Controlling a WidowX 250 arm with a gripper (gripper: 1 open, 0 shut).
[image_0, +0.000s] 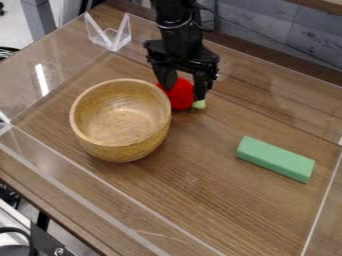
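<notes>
My black gripper (182, 75) hangs over the upper middle of the table, its fingers pointing down just above a red object (179, 92), which has a small light green tip (199, 104) on its right. Whether the fingers grip or touch it is unclear. A large tan bowl (119, 127) sits just left and in front of the red object. A green block (275, 160) lies apart at the right.
A clear plastic piece (110, 33) stands at the back left, another (7, 122) at the left edge. The wooden table (201, 210) is bare in front and at the right rear.
</notes>
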